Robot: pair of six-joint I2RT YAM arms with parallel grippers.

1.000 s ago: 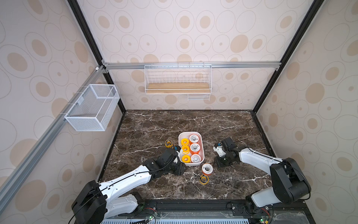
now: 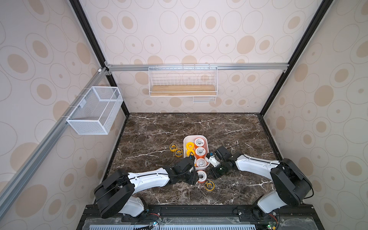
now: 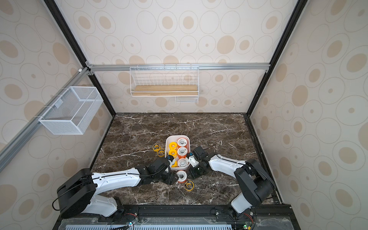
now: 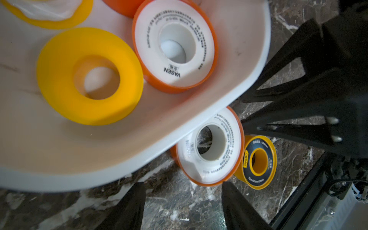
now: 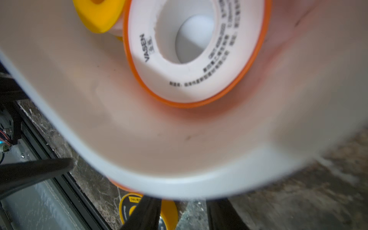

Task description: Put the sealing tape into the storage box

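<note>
The white storage box (image 2: 185, 149) holds several yellow and orange-white tape rolls. One orange-white tape roll (image 4: 226, 161) lies outside on the marble, by the box's front wall; a smaller yellow-black roll (image 4: 270, 163) lies beside it. My left gripper is partly open near the box's front, with nothing between its fingers. From the roll's other side, the right gripper's dark fingers (image 4: 279, 115) reach to its edge and appear to touch it. In the right wrist view my right gripper is partly open and empty, below the box rim, which hides most of the loose roll.
Two yellow-black rolls (image 2: 178, 153) lie left of the box. A wire shelf (image 2: 183, 92) hangs on the back wall and a white mesh basket (image 2: 90, 126) on the left wall. The counter behind the box is clear.
The loose orange-white roll has slid left along the box's front. My right gripper has moved left with it, and the left gripper has come right, closing the distance between the arms.
</note>
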